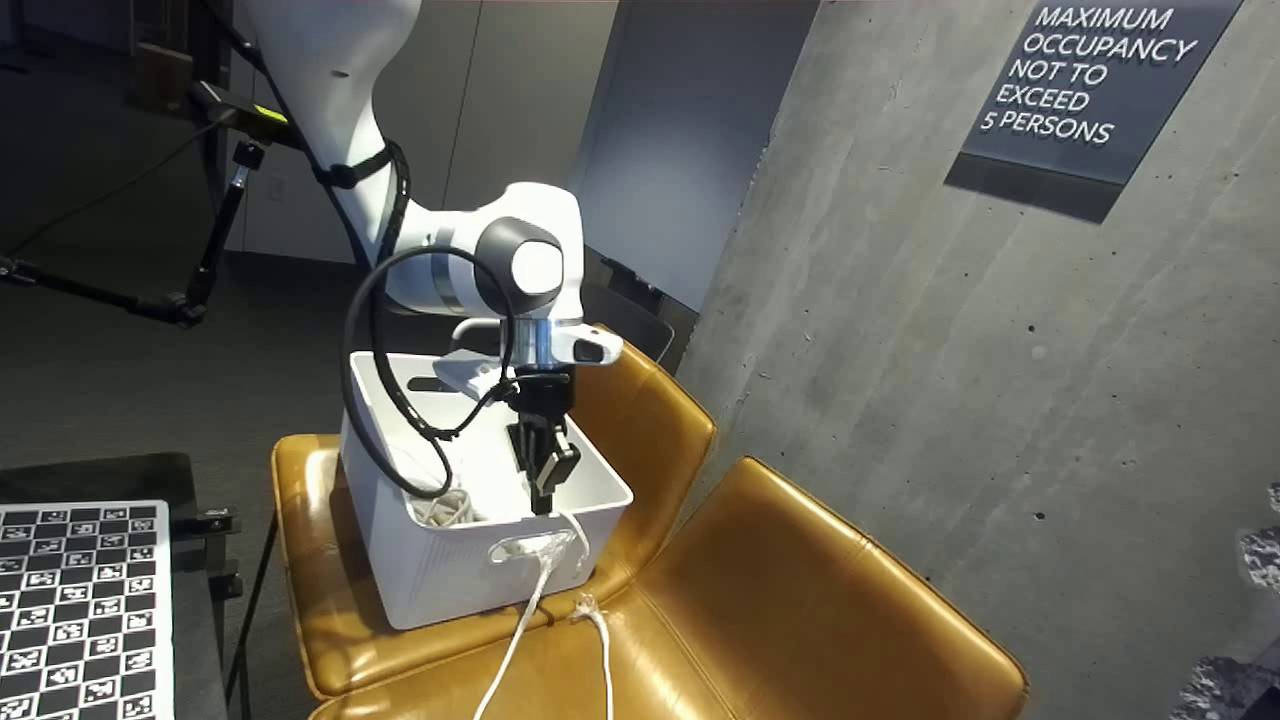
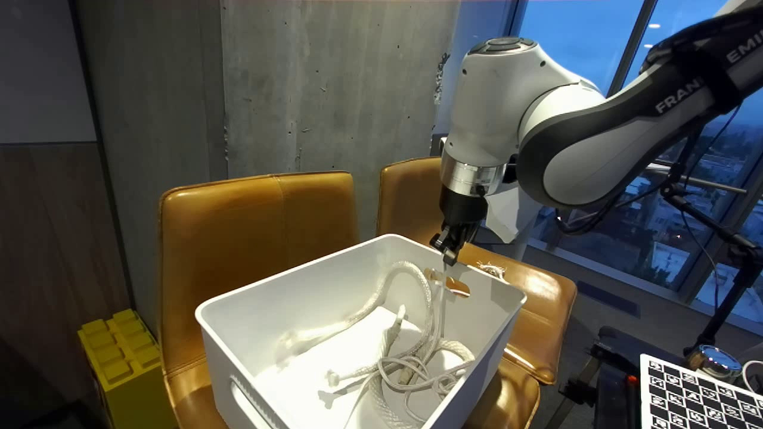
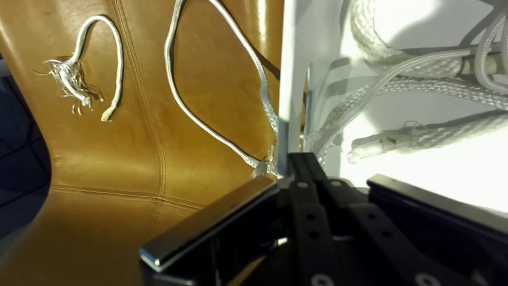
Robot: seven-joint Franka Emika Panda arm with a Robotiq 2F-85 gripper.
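Observation:
My gripper point(image 1: 542, 509) is shut, pointing down at the rim of the white bin point(image 1: 414, 564). In the wrist view its fingertips point(image 3: 298, 162) meet right beside the bin wall point(image 3: 286, 71). A thin white rope point(image 3: 409, 64) runs from inside the bin up to just behind the tips; whether a strand is pinched there is hard to see. In exterior view 2 a pale strand hangs beneath the gripper point(image 2: 449, 261). Outside the wall, a rope loop point(image 3: 183, 102) lies on the tan chair seat point(image 3: 119, 157). Thicker braided rope point(image 2: 411, 275) coils within the bin.
A separate short rope with a frayed end point(image 3: 71, 78) rests on the seat. The bin has a handle slot point(image 2: 458, 285) in the near-gripper wall. A checkered board point(image 1: 84, 612) stands to one side, and a concrete wall point(image 1: 960, 360) rises behind the chairs.

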